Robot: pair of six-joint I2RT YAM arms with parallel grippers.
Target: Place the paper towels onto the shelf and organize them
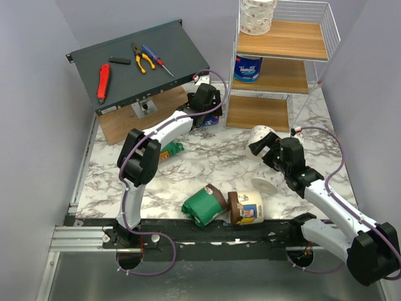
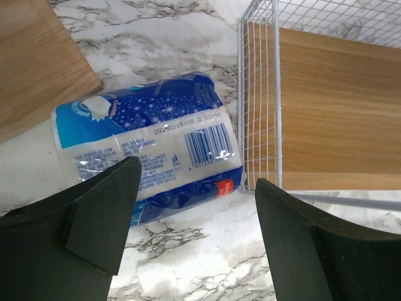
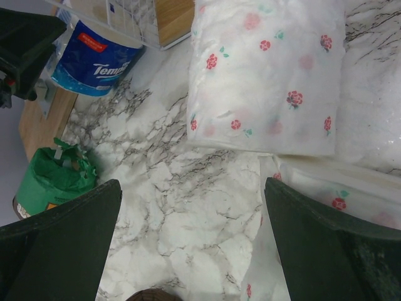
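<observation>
A blue-and-white wrapped towel pack (image 2: 169,141) lies beside the shelf's wire side in the left wrist view. The fingers (image 2: 103,210) of my left gripper are apart; one overlaps the pack's lower left, the other is just right of its corner with marble showing between. Whether they grip it cannot be told. From above, the gripper largely covers this pack (image 1: 212,121). My right gripper is open, over rose-printed white rolls (image 3: 266,75). The wire shelf (image 1: 260,83) holds a printed roll (image 1: 257,15) on top and a blue Tempo pack (image 1: 247,69) on the middle board.
Left of the shelf, a dark tool panel (image 1: 135,59) carries pliers, a knife and a screwdriver above a wooden board (image 1: 116,127). Green packs (image 1: 205,205) and a brown-ended pack (image 1: 245,208) lie around the marble table (image 1: 203,164), whose middle is clear.
</observation>
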